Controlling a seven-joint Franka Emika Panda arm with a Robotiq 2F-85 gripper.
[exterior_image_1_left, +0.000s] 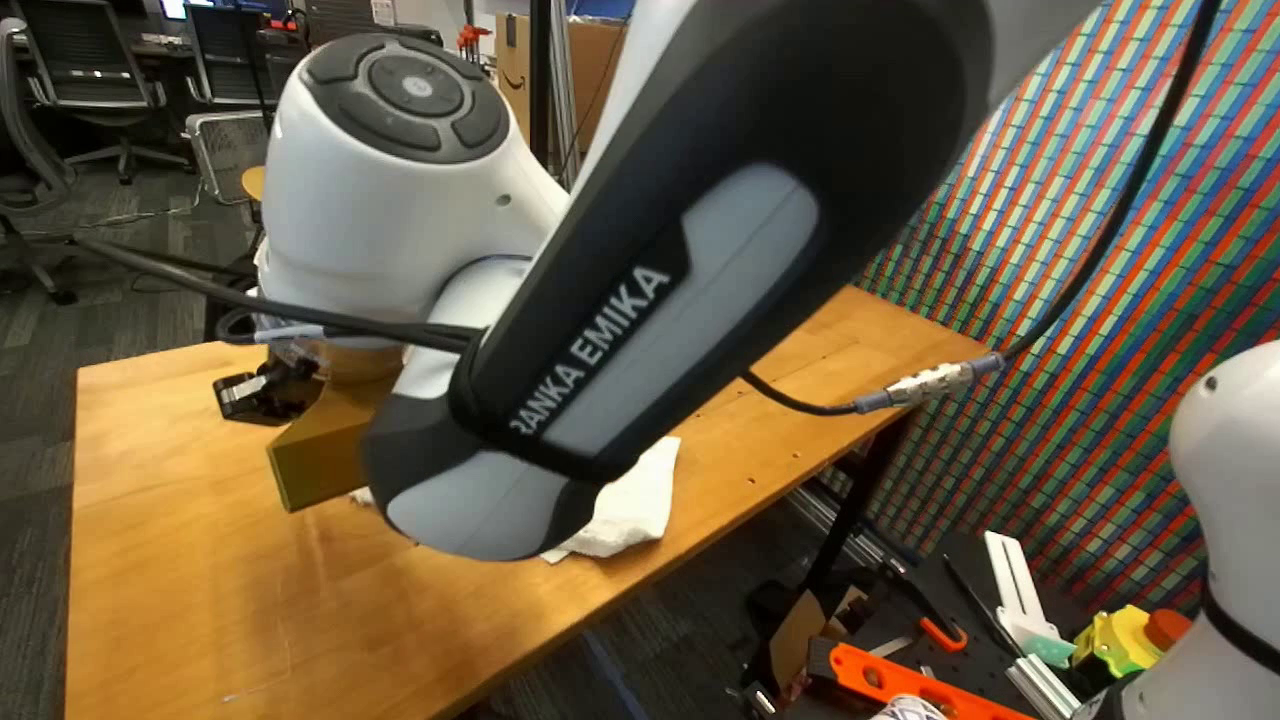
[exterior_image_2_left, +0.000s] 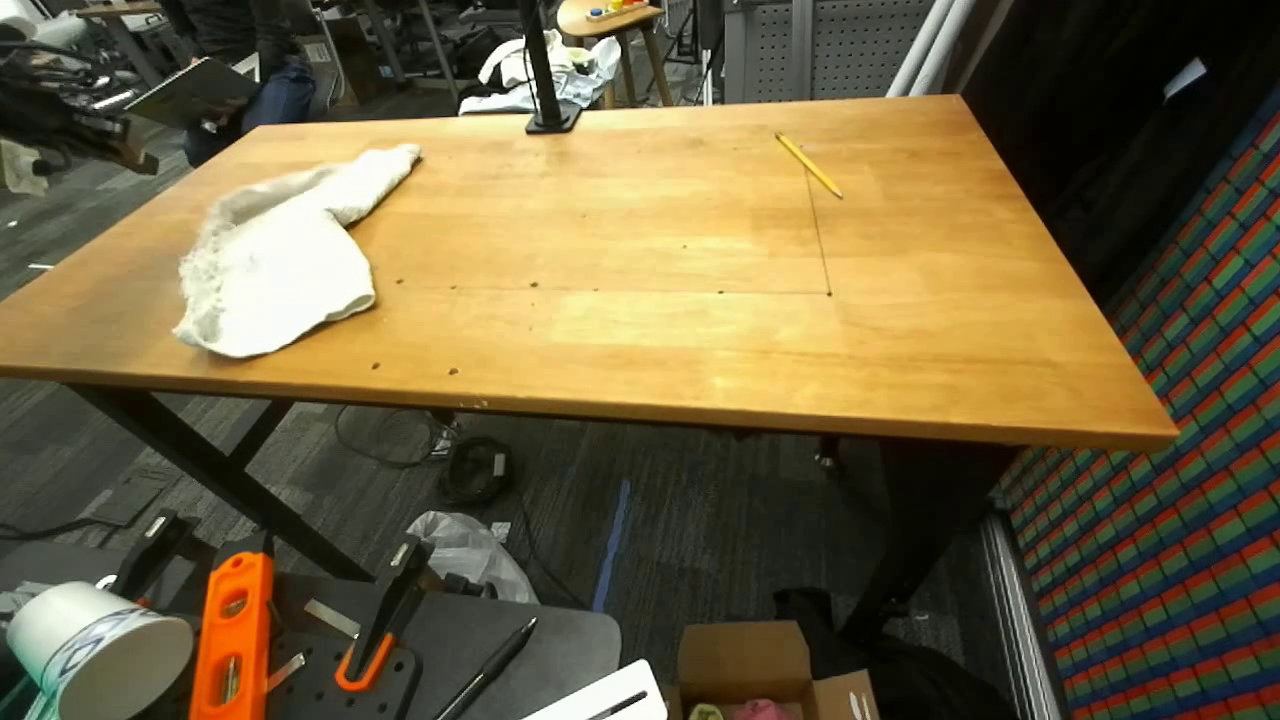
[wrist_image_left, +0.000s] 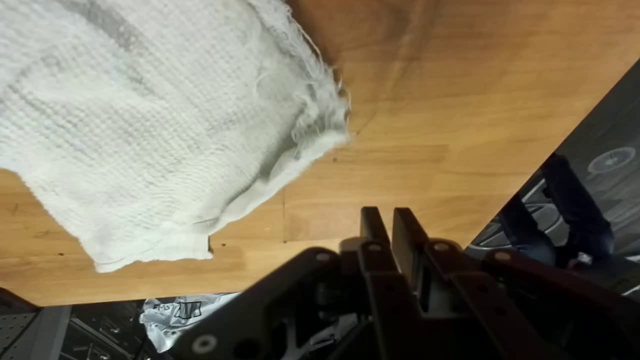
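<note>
A white cloth (exterior_image_2_left: 282, 258) lies rumpled on the left part of the wooden table in exterior view 2. Its frayed edge shows in the wrist view, where the cloth (wrist_image_left: 150, 132) fills the upper left. My gripper is above the table, to one side of the cloth and apart from it. Its fingers stand close together with a narrow gap; I see nothing clearly between the fingertips. In exterior view 1 the arm hides most of the cloth (exterior_image_1_left: 636, 498), and the gripper (exterior_image_1_left: 246, 396) is partly visible at the left.
A yellow pencil (exterior_image_2_left: 810, 164) rests near the far right of the table (exterior_image_2_left: 672, 348). A black post (exterior_image_2_left: 546, 72) stands at the back edge. A person (exterior_image_2_left: 228, 72) sits beyond the table's far left. The table's middle and right are mostly clear.
</note>
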